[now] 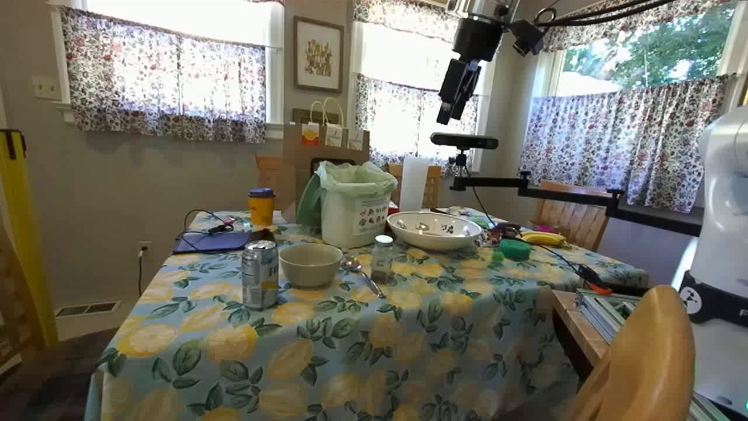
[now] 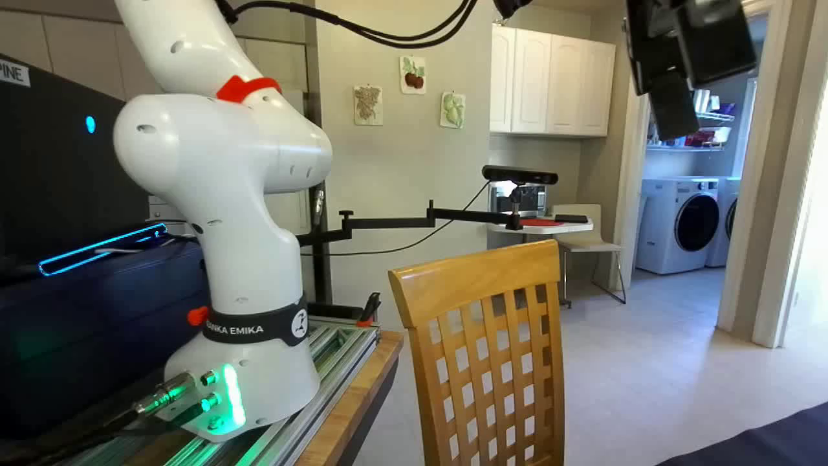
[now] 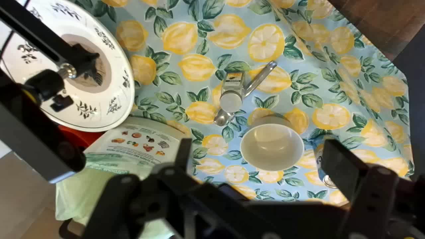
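Note:
High above the table my gripper (image 1: 450,116) points downward. Seen from the wrist, its fingers (image 3: 342,167) stand wide apart, so it is open, with only table objects visible far below. An empty cream bowl (image 3: 272,147) lies beneath the gap. Beside it a silver can (image 1: 260,275) stands upright, partly hidden by one finger in the wrist view. A small white-lidded jar (image 3: 231,97) stands beside a metal spoon (image 3: 259,79).
A lined white bin (image 1: 355,210) and a large patterned bowl (image 1: 436,231) occupy the table's far side. An orange cup (image 1: 261,208) stands at the left. The camera arm (image 1: 575,193) reaches in from the right. Much of the near tablecloth (image 1: 350,351) is clear.

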